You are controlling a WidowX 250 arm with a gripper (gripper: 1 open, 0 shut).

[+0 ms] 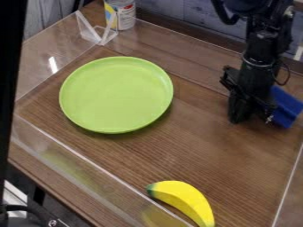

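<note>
The black gripper (246,105) is low at the right side of the wooden table, just left of a blue block (284,108). Whether its fingers are open or shut is hard to make out against the dark arm. A green plate (116,95) lies to the left, and a yellow banana (187,200) lies near the front edge.
A can (120,15) and a clear plastic item (95,31) stand at the back left. A bare stretch of table (178,151) is free between plate, banana and gripper.
</note>
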